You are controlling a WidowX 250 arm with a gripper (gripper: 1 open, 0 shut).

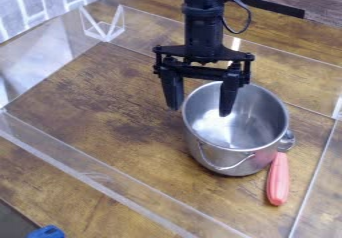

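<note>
A black gripper (199,96) hangs over the left rim of a large steel pot (241,142), its two fingers spread wide apart, one outside the pot on the left and the other above its inside. Nothing shows between the fingers. The pot stands on the wooden surface at the right, and its inside looks empty.
A long pink object (277,179) lies right of the pot at the front. A blue item (46,232) is at the bottom left corner. A clear-walled enclosure borders the wooden floor (100,132), whose left half is clear.
</note>
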